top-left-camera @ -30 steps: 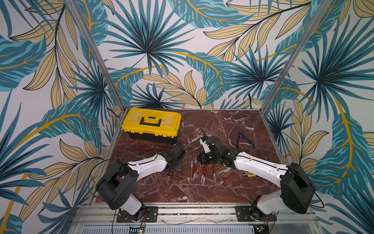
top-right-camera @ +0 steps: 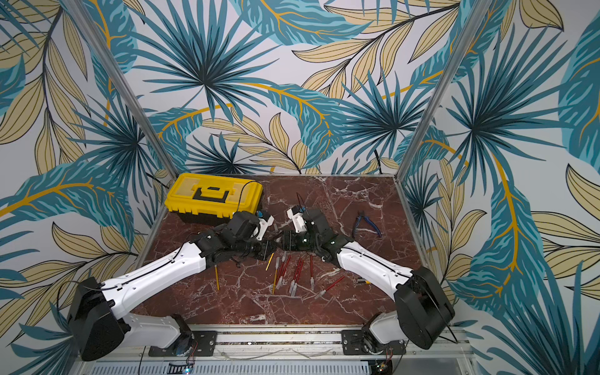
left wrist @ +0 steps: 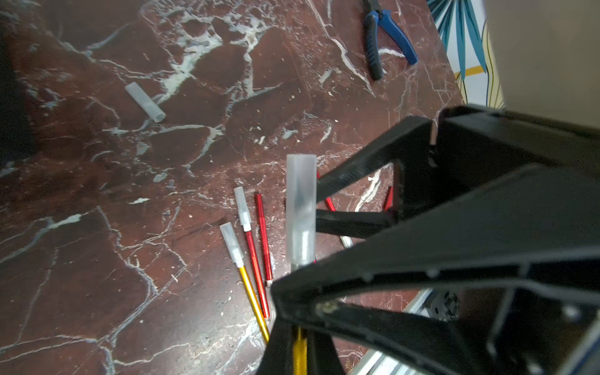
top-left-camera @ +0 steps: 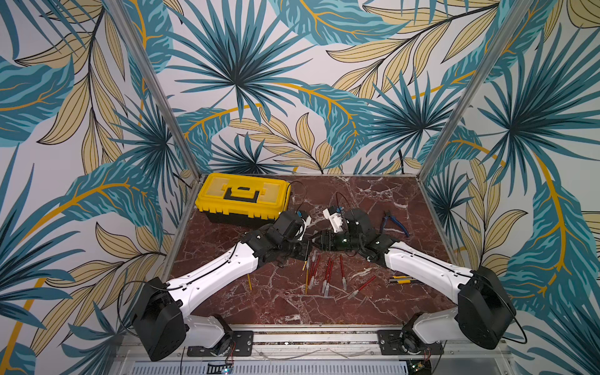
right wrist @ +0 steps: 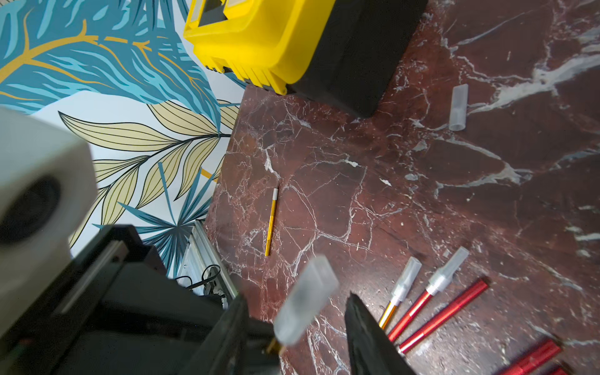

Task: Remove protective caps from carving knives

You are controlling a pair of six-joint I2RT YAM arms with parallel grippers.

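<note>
In the left wrist view my left gripper is shut on the yellow handle of a carving knife (left wrist: 300,361), which points upward. A translucent cap (left wrist: 301,209) covers its blade end. From the right, my right gripper reaches in, open, one finger on either side of the cap (right wrist: 307,298); contact does not show. The top left view has both grippers meeting over the middle of the table. On the tabletop lie a capped yellow knife (left wrist: 250,293), a capped red knife (left wrist: 253,256) and several other red-handled knives (top-left-camera: 327,275).
A loose translucent cap (left wrist: 145,102) lies alone on the marble table. The yellow toolbox (top-left-camera: 243,197) stands at the back left, and blue pliers (top-left-camera: 394,223) lie at the right. A thin yellow-handled knife (right wrist: 272,222) rests apart at the left.
My left gripper has risen and moved right, bringing the held knife close to the right gripper. The right arm has shifted slightly, and the gap between the grippers has narrowed.
</note>
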